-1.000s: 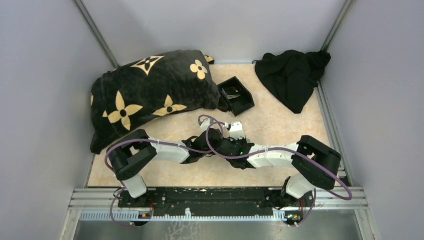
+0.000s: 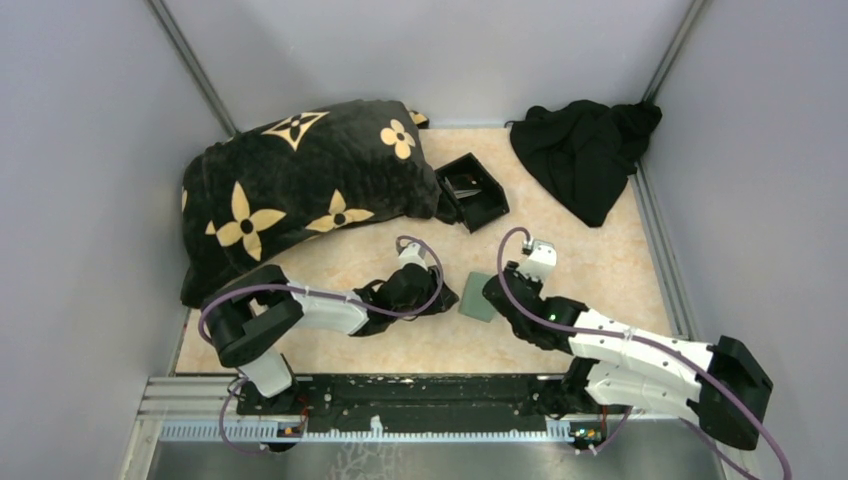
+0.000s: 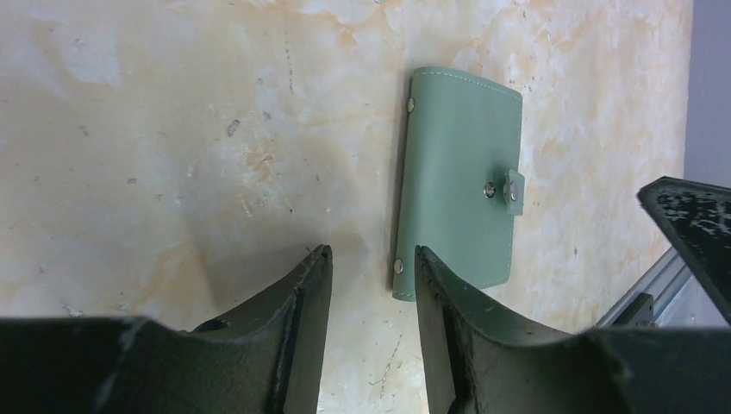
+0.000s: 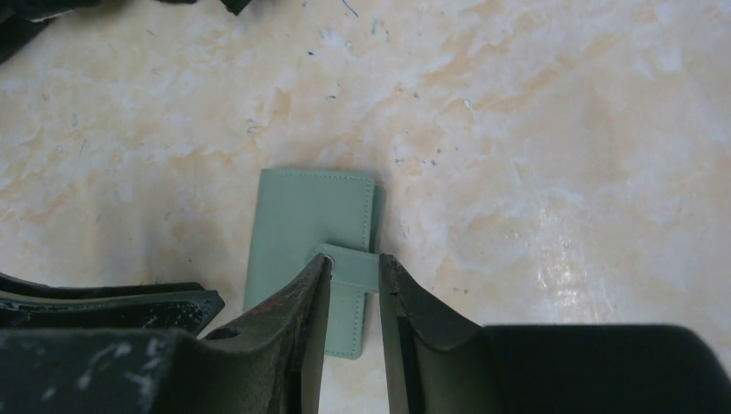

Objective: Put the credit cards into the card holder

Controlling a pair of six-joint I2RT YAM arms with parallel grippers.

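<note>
A green card holder point(image 2: 478, 297) lies closed on the table between my two grippers. In the left wrist view the card holder point(image 3: 463, 172) shows its stitched edge, with its small snap tab sticking out at the right side. My left gripper is part open and empty, just left of the holder. My right gripper also stands part open with nothing held; in the right wrist view its fingertips overlap the tab of the card holder point(image 4: 310, 207), and whether they touch it I cannot tell. No loose credit cards show in any view.
An open black box point(image 2: 485, 206) with some thin items inside stands behind the holder. A black patterned pillow point(image 2: 300, 180) fills the back left, and black cloth point(image 2: 590, 150) lies at the back right. Bare table extends around the holder.
My right arm has swung right, away from the left one, uncovering the green holder. The left gripper has shifted only slightly. Box, pillow and cloth have not moved.
</note>
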